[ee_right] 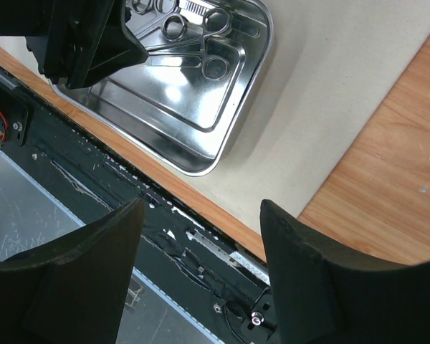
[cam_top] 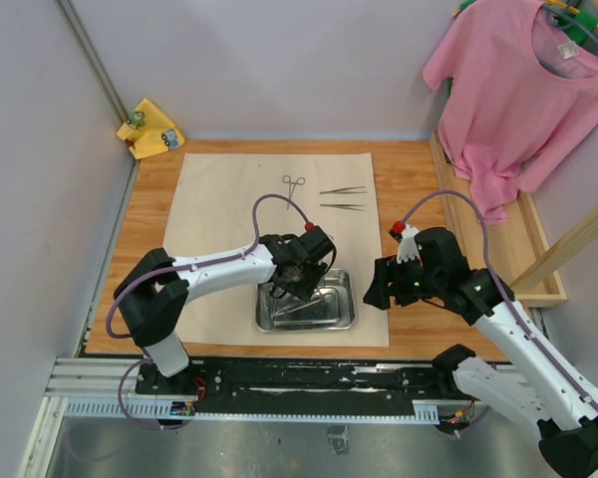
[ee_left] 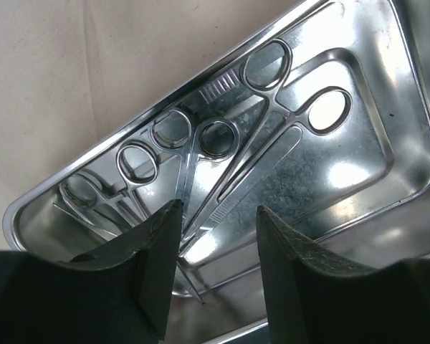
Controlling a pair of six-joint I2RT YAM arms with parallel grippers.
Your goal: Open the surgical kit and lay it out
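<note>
The metal tray (cam_top: 339,319) holds several scissor-like instruments (ee_left: 269,100) and flat forceps (ee_left: 261,172). My left gripper hangs open low over it, fingertips above the instruments, nothing visibly held. On the paper behind lie a ringed instrument (cam_top: 293,187) and two tweezers (cam_top: 342,206) in a loose group. My right gripper is open and empty, to the right of the tray, over the paper's edge.
The beige paper (cam_top: 209,199) has free room at left and back. A yellow cloth (cam_top: 154,129) lies at the back left. A pink shirt (cam_top: 518,90) hangs over a wooden frame (cam_top: 528,279) at the right.
</note>
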